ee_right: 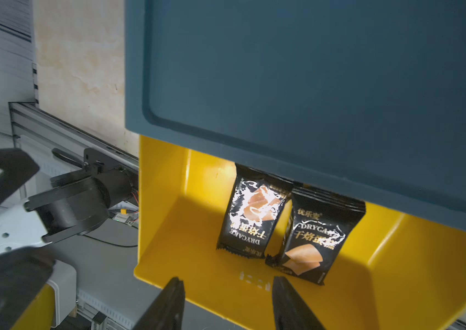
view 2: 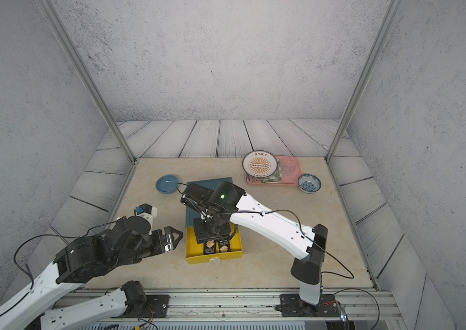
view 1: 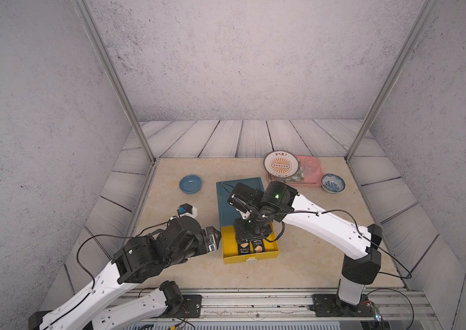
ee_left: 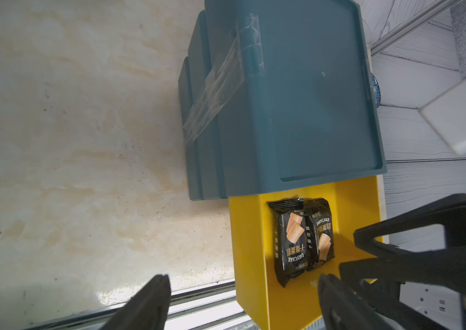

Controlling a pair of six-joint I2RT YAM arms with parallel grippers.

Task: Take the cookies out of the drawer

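Two black cookie packets lie side by side in the pulled-out yellow drawer (view 1: 268,254) of a blue-green cabinet (view 1: 227,211). In the right wrist view, one packet (ee_right: 255,214) is at left and the other packet (ee_right: 318,236) at right, their far ends close under the cabinet's edge. My right gripper hangs over the drawer, its fingers spread and empty, with the packets ahead of the tips. My left gripper is left of the drawer in the top views, its fingers apart with no packet between them.
A blue bowl (view 1: 190,184) sits at the back left. At the back right are a patterned plate (view 1: 281,164), a pink tray (view 1: 314,177) and a blue-and-white bowl (view 1: 332,183). Both arms crowd the drawer; the table to its right is clear beneath the right arm.
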